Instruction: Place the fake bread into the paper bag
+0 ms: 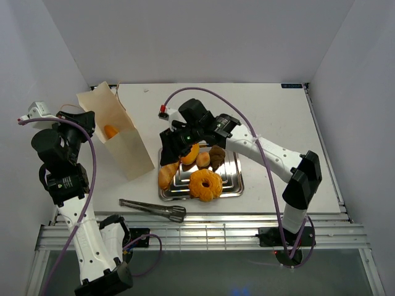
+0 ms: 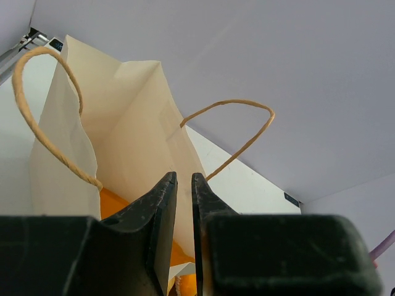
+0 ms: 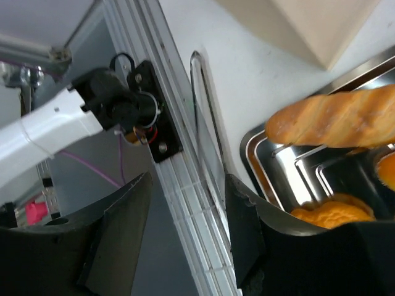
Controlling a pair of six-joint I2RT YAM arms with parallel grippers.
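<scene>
The tan paper bag (image 1: 133,148) stands open and tilted at the left of the table, with an orange-brown bread (image 1: 110,131) inside it. In the left wrist view, that bread (image 2: 113,202) shows below the twine handles. My left gripper (image 1: 91,120) is at the bag's left rim, its fingers closed together on the paper edge. Over the far left part of the metal tray (image 1: 233,179) my right gripper (image 1: 171,151) stands open and empty. Silver tongs (image 1: 154,208) lie on the table in front of the bag, clear of the fingers.
On the tray are a twisted loaf (image 1: 165,177), a ring-shaped bread (image 1: 205,184), an orange oval bread (image 1: 191,155), a small round bun (image 1: 203,160) and a brown croissant-like piece (image 1: 216,156). The table's right side is free.
</scene>
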